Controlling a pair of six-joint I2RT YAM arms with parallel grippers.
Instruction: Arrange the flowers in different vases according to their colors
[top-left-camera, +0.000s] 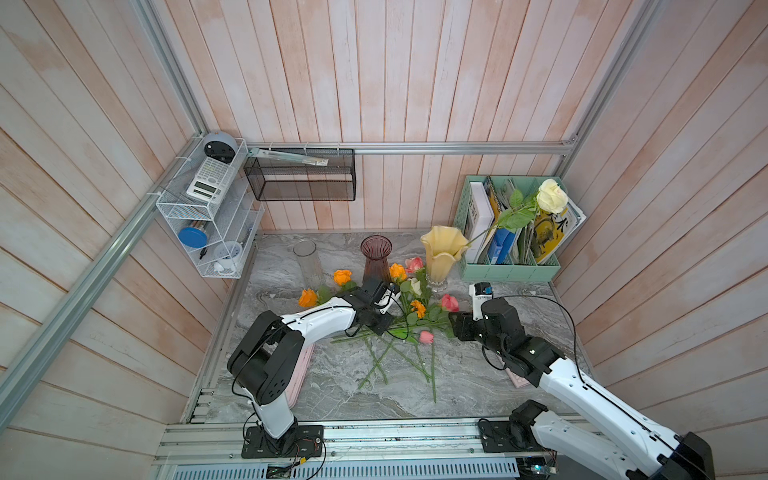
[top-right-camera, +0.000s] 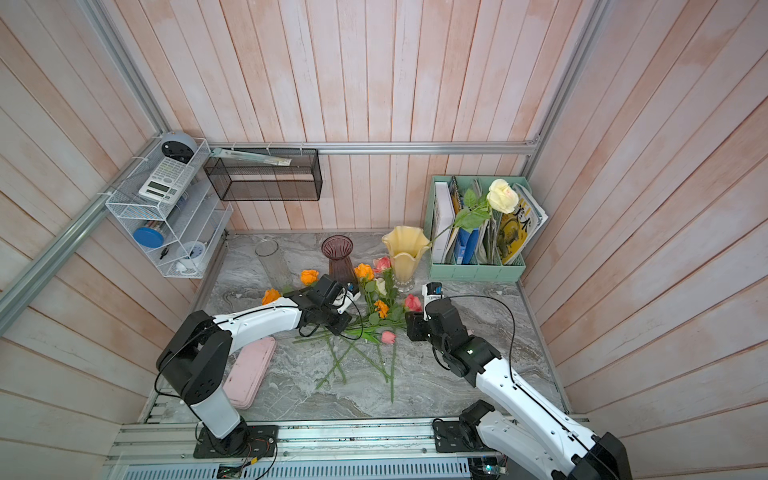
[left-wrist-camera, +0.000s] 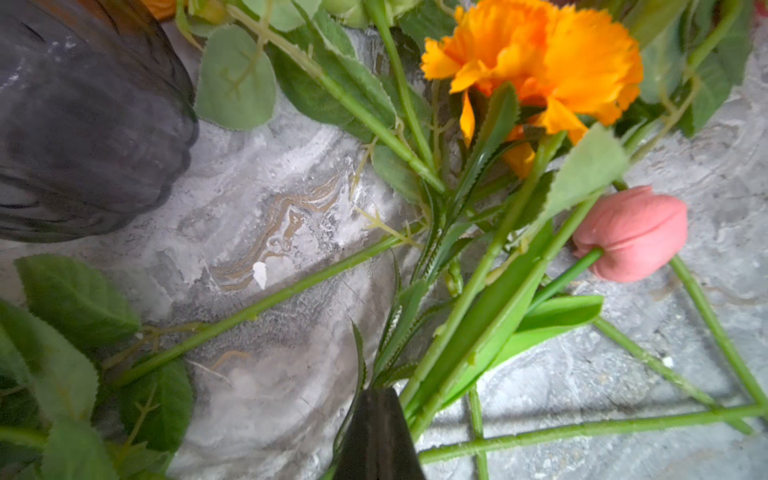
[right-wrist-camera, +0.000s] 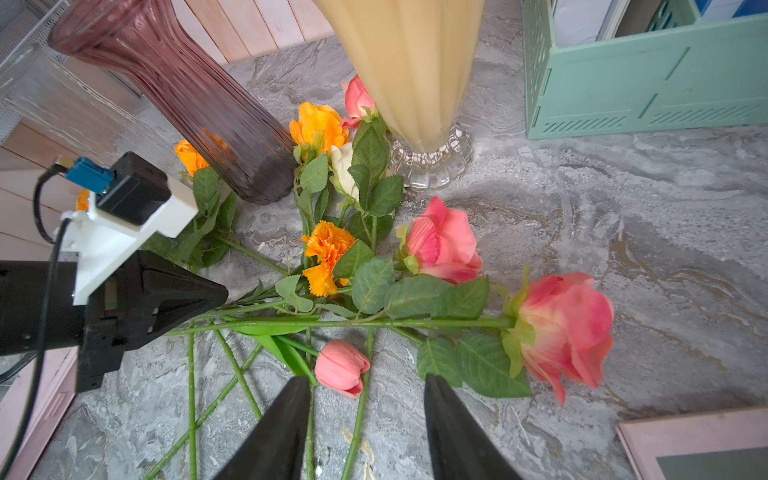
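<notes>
Orange (right-wrist-camera: 328, 248), pink (right-wrist-camera: 566, 328) and white flowers (right-wrist-camera: 344, 172) lie loose on the table, stems crossing. A pink tulip (left-wrist-camera: 632, 234) lies among them. A white rose (top-left-camera: 552, 196) leans out of the yellow vase (top-left-camera: 441, 252). Left of that vase stand a purple vase (top-left-camera: 376, 254) and a clear glass vase (top-left-camera: 307, 262). My left gripper is shut low over the green stems, with nothing visible between its fingers; stems run beside its tips. My right gripper hangs open above the tulip and stems, nothing between its fingers.
A green file box (top-left-camera: 512, 272) with books stands at the back right. White wire shelves (top-left-camera: 212, 212) are at the left. Pink flat cases lie near both sides (top-right-camera: 249, 372). The front middle of the table is mostly bare.
</notes>
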